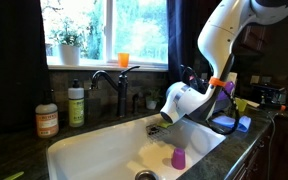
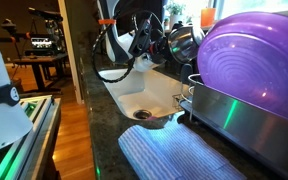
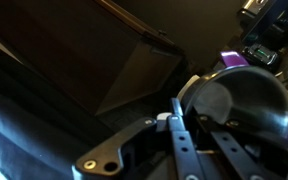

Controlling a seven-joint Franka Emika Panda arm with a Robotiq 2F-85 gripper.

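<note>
In the wrist view, my gripper is shut at the rim of a shiny metal vessel [image 3: 246, 98], whose hollow inside faces partly toward the camera. Exact finger contact is hard to make out in the dark. The same kind of metal vessel [image 2: 185, 42] shows in exterior view 2 beyond the sink, beside the dark wrist parts. From exterior view 1, the white arm [image 1: 183, 102] reaches over the far right of the white sink [image 1: 79, 160], and the fingers are not clear there.
A purple cup [image 1: 178, 158] stands in the sink near the drain. Soap bottles [image 1: 76, 103] line the left back, by the black faucet [image 1: 123, 90]. A metal dish rack [image 2: 239, 125] holds a large purple bowl [image 2: 254, 65]; a blue towel [image 2: 174, 152] lies in front.
</note>
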